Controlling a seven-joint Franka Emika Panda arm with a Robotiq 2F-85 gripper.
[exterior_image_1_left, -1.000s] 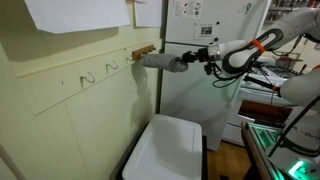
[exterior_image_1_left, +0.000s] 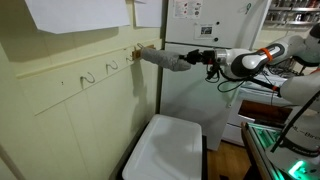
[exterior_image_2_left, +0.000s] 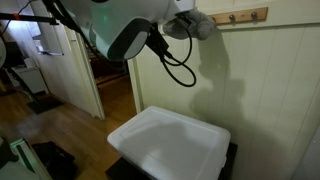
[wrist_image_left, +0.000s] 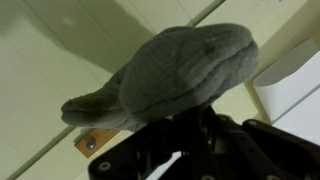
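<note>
A soft grey cloth item (exterior_image_1_left: 166, 60) stretches out from my gripper (exterior_image_1_left: 203, 58) towards the wall, near the wooden hook rack (exterior_image_1_left: 137, 53). The gripper is shut on one end of it. Seen from the wrist, the bunched grey fabric (wrist_image_left: 190, 75) fills the middle and covers the fingertips; part of the rack's wood and a dark round peg (wrist_image_left: 91, 143) show below its far end. From the other side, the cloth (exterior_image_2_left: 204, 25) is up at the left part of the rack (exterior_image_2_left: 243, 17). Whether it touches a peg cannot be told.
Beneath the arm is a large white lidded bin (exterior_image_2_left: 170, 142). Several metal hooks (exterior_image_1_left: 88, 78) line the wall to the rack's left. Paper sheets (exterior_image_1_left: 84, 14) hang above, and a white fridge (exterior_image_1_left: 183, 93) stands behind.
The cloth's free end has risen and now covers part of the rack that showed before. My gripper has shifted only slightly and stays shut on the cloth.
</note>
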